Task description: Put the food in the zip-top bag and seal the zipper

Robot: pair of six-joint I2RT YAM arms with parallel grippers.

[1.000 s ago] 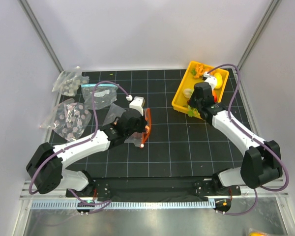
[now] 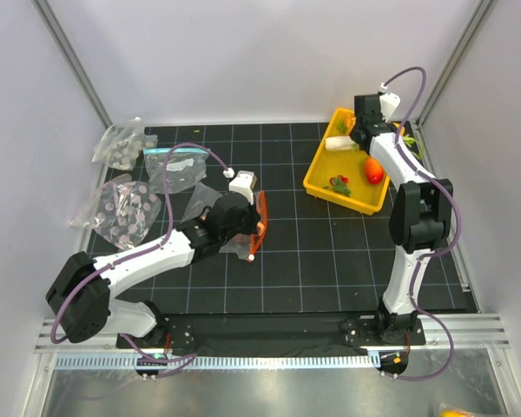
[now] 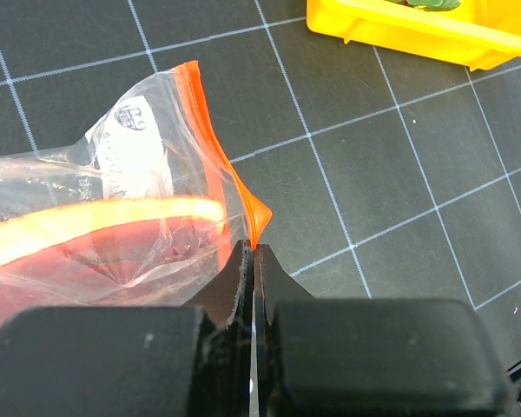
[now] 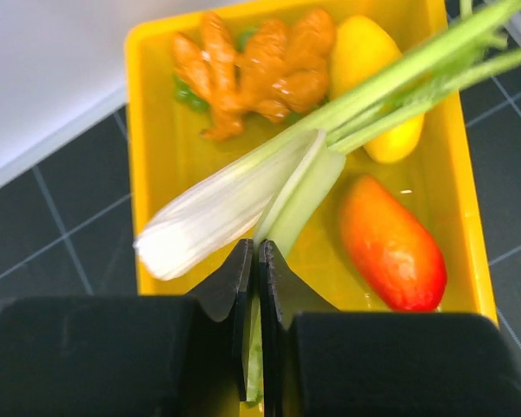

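A clear bag with an orange zip edge point(image 3: 210, 143) lies in the middle of the table. My left gripper is shut on the middle of that edge. Inside the bag, blurred through the plastic, is a reddish item with a bright orange strip point(image 3: 95, 217). Over the yellow bin point(image 2: 336, 195), the right gripper is nearly closed, with a pale green celery stalk point(image 4: 302, 195) between its fingertips. The celery's white base point(image 2: 339, 143) points left, its leafy end to the right past the bin's rim.
In the bin are brown ginger point(image 4: 265, 74), a yellow lemon-like fruit point(image 4: 369, 65), a red-orange mango point(image 2: 373, 170) and small red and green pieces point(image 2: 339, 184). Several other clear bags point(image 2: 126, 208) lie at the left. Table between bag and bin is bare.
The right gripper moved from the bin's near part to its far part. The celery's leafy end now points right. My left arm stayed still.
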